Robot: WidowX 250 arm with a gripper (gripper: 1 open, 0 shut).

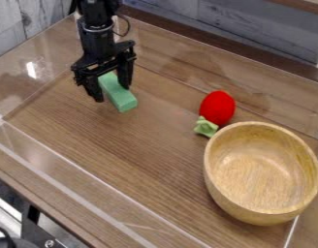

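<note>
My black gripper (102,73) hangs at the upper left, low over a green block (117,94) that lies on the wooden table. Its fingers stand apart around the upper end of the block; whether they touch it I cannot tell.
A red object (216,107) with a small light green piece (205,127) beside it lies right of centre. A large wooden bowl (260,208) fills the lower right. The middle and lower left of the table (110,174) are clear.
</note>
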